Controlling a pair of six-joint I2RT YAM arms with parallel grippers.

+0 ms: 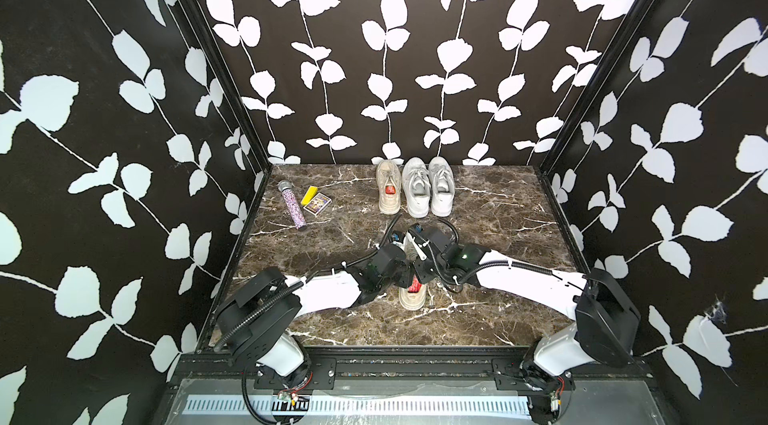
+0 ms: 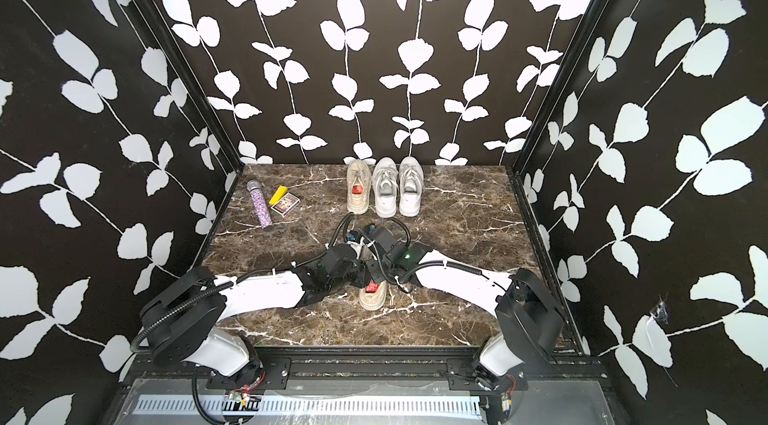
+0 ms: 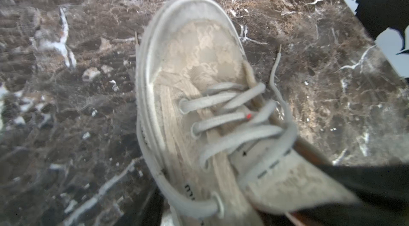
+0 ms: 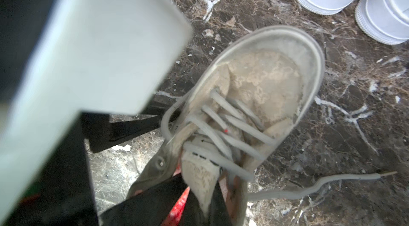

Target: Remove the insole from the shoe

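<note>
A worn beige shoe point(image 1: 413, 299) lies front centre, toe pointing away, its laces loose, red insole point(image 2: 372, 287) showing at the opening. Both grippers crowd over it. In the left wrist view the shoe's upper point(image 3: 196, 43) fills the middle, with dark gripper parts along the bottom edge; the left gripper's fingers are mostly hidden. In the right wrist view my right gripper's dark fingers point(image 4: 140, 204) are at the tongue point(image 4: 200, 170) and opening, red showing beside them; whether anything is between them is unclear.
Three other shoes point(image 1: 417, 189) stand in a row at the back. A speckled cylinder point(image 1: 292, 203), a yellow item point(image 1: 309, 194) and a small card box point(image 1: 317, 203) lie at back left. The table's sides point(image 2: 480, 233) are mostly clear.
</note>
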